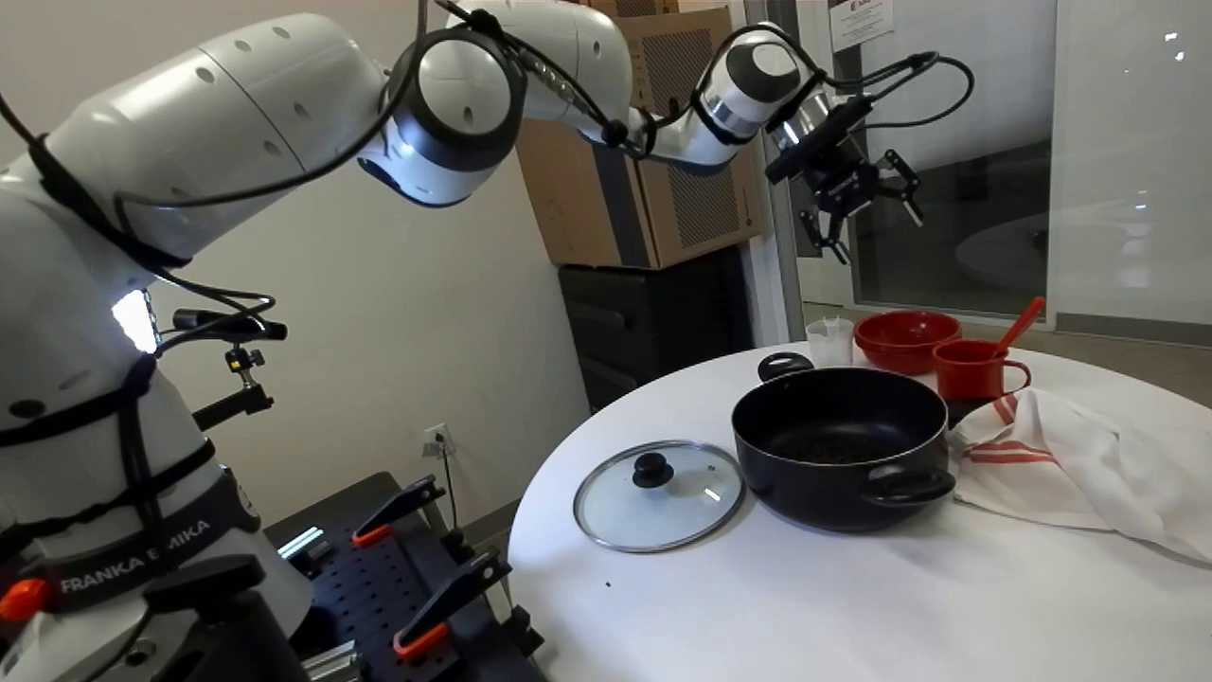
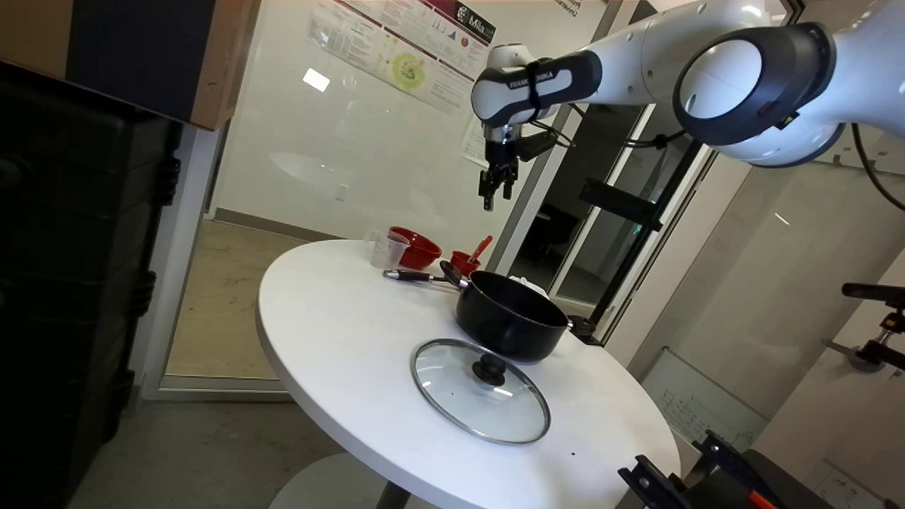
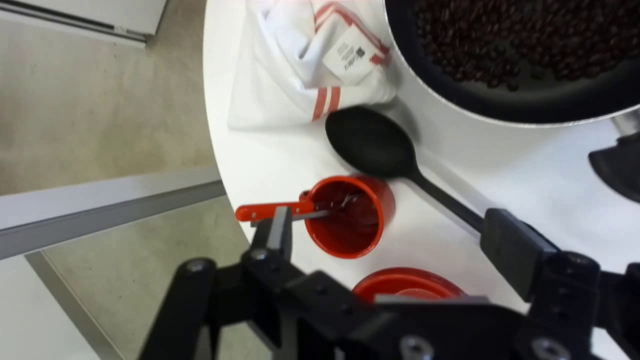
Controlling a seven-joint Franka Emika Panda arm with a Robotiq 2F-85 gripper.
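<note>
High over the far side of the table, my gripper [image 1: 877, 237] stands open with nothing between its fingers. Beneath it in the wrist view is a red mug [image 3: 384, 207] holding a red-handled utensil [image 3: 273, 210]. A black spoon [image 3: 372, 143] lies on the table beside the mug, its handle running toward one finger in that view. The black pot [image 1: 841, 489] stands uncovered, with dark beans [image 3: 480, 42] inside. Its glass lid [image 1: 636, 500] rests flat on the table next to it. Part of a red bowl [image 3: 408, 279] is hidden behind the gripper in the wrist view.
A white towel with red stripes [image 1: 1079, 466] lies crumpled beside the pot. A clear measuring cup [image 2: 389, 252] stands by the red bowl [image 2: 416, 246]. The front of the white table [image 1: 864, 614] is bare.
</note>
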